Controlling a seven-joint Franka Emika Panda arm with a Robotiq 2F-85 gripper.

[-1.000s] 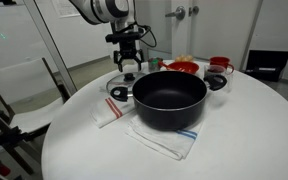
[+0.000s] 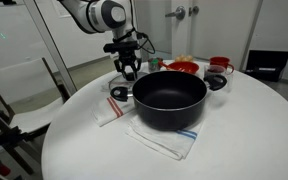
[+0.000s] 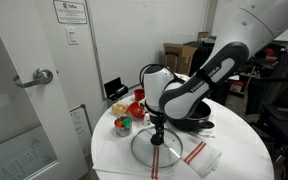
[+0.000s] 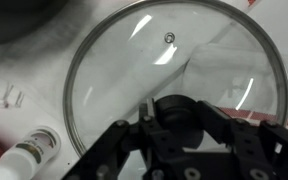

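Observation:
A round glass lid (image 3: pixel 142 155) with a metal rim and a black knob (image 4: pixel 179 112) lies on the white table, partly over a striped cloth. Above its middle, my gripper points down and is shut on the knob, with dark fingers at both sides of it. In exterior view 1 the gripper (image 2: pixel 129 70) stands behind the black pot (image 2: pixel 170 92), which hides part of the lid. No gap between lid and table can be made out.
White towels with coloured stripes (image 2: pixel 164 139) lie in front of the pot and beside the lid. A red bowl (image 2: pixel 183 67), a red mug (image 2: pixel 221 65), a small metal pot (image 3: pixel 123 126) and a white bottle (image 4: pixel 34 150) stand nearby. The table's near part is clear.
My gripper has come down over the past second, from above the lid to its knob, and has shut on it. The pot and towels have stayed put.

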